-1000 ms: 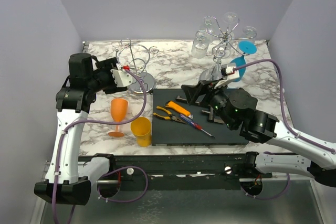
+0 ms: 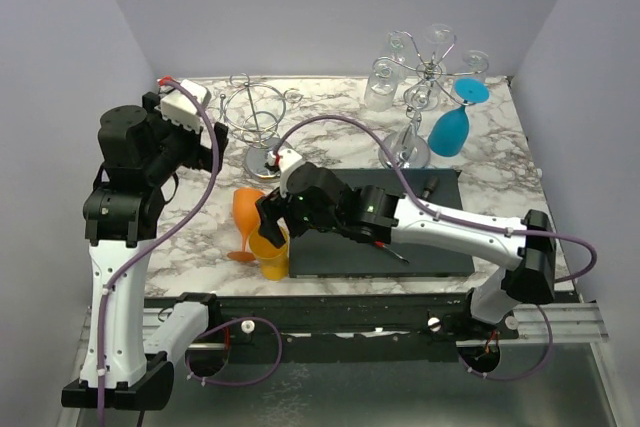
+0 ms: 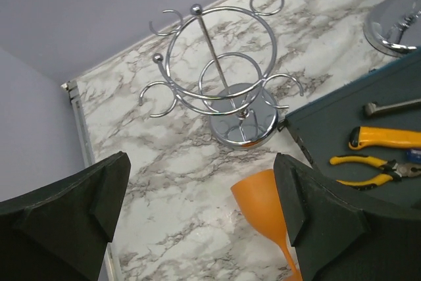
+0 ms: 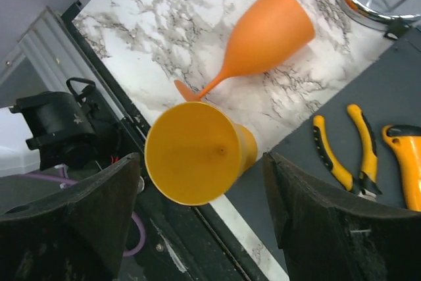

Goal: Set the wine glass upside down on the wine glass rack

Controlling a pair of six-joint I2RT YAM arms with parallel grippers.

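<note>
An orange wine glass (image 2: 247,215) (image 3: 256,205) (image 4: 264,34) lies on its side on the marble counter, beside a yellow cup (image 2: 270,259) (image 4: 191,154). My open right gripper (image 2: 270,222) hangs over the cup, with nothing visibly held. My left gripper (image 2: 205,152) is open at the upper left, above and short of the glass. An empty chrome rack (image 2: 265,122) (image 3: 243,126) stands behind the glass. A second rack (image 2: 430,72) at the back right holds clear glasses and a blue one (image 2: 450,132).
A dark tray (image 2: 380,262) with pliers (image 3: 368,179), an orange-handled tool (image 3: 385,137) and other tools lies right of the cup. Grey walls bound the sides and back. Bare marble lies left of the rack.
My right arm has swept left from over the tray to over the yellow cup. My left gripper has moved slightly left. The orange glass appears shifted slightly right at its bowl.
</note>
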